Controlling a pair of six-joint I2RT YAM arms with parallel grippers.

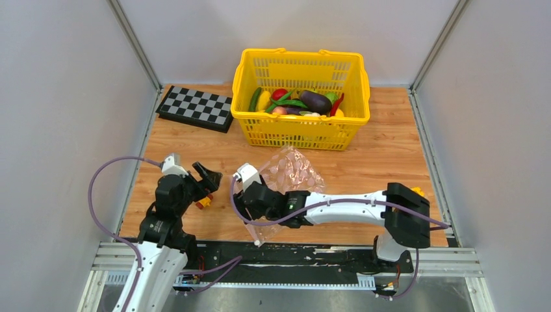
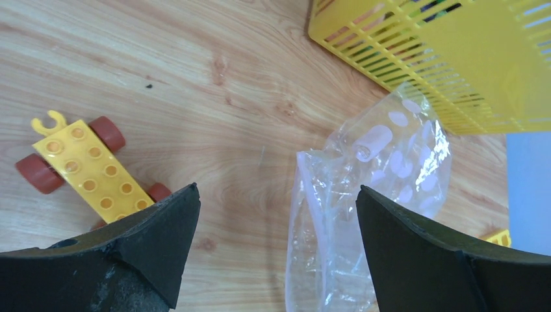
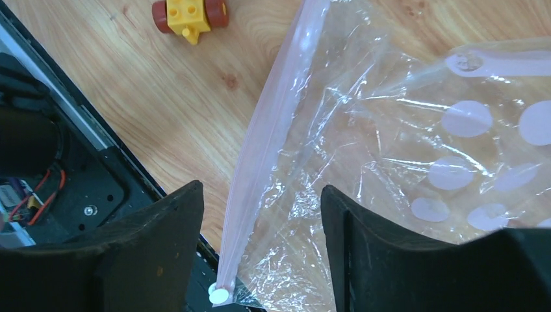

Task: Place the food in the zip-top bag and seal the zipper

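Note:
A clear zip top bag (image 1: 294,173) with pale dots lies on the wooden table in front of the basket. Its zipper strip (image 3: 266,146) runs along one edge and ends in a small white slider (image 3: 219,296). My right gripper stands open above the slider end of the bag, nothing between its fingers. To the left of the bag my left gripper is open and empty, over the table. A pale tube-like printed or solid shape (image 2: 374,142) shows at the bag's far part; I cannot tell which. Food such as an eggplant (image 1: 316,101) sits in the basket.
The yellow basket (image 1: 299,134) stands at the back, with several vegetables inside. A checkered board (image 1: 197,106) lies at the back left. Near the left gripper is a yellow toy car (image 2: 94,170). Free table shows on the right.

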